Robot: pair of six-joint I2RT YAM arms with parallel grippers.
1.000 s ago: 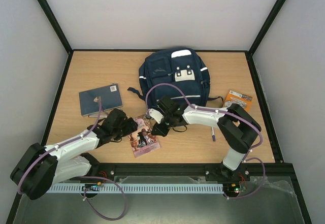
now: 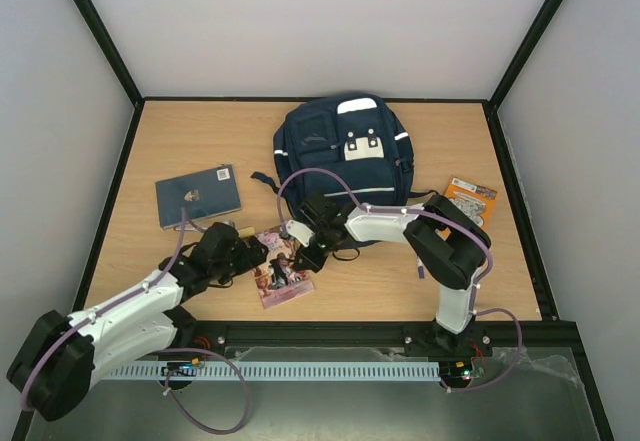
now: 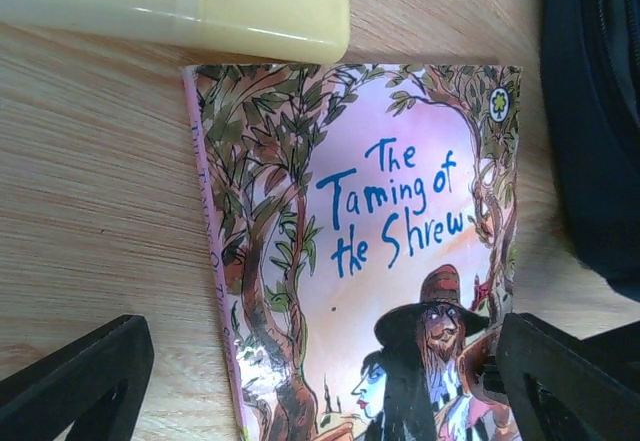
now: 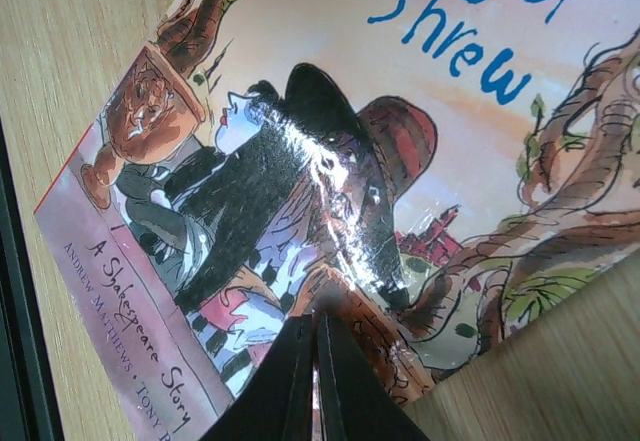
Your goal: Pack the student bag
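The picture book titled The Taming of the Shrew (image 3: 345,241) lies flat on the table, front cover up. My left gripper hangs over it with its fingers wide apart and nothing between them. Over the book's lower right part, my right gripper has its fingertips together; no edge of the book shows between them. Behind the book rests the dark blue backpack (image 2: 365,176), front pocket up. A dark blue book (image 2: 190,199) is at the left, an orange book (image 2: 470,199) at the right, partly behind the right arm.
A pale yellow capped tube (image 3: 270,13) lies against the picture book's top edge. A small pen-like stick (image 2: 421,269) sits right of the book, partly covered by the right arm. Wood shows bare at the front right (image 2: 480,296).
My right gripper has come lower over the picture book. My left gripper has shifted slightly left. The books and backpack stay put.
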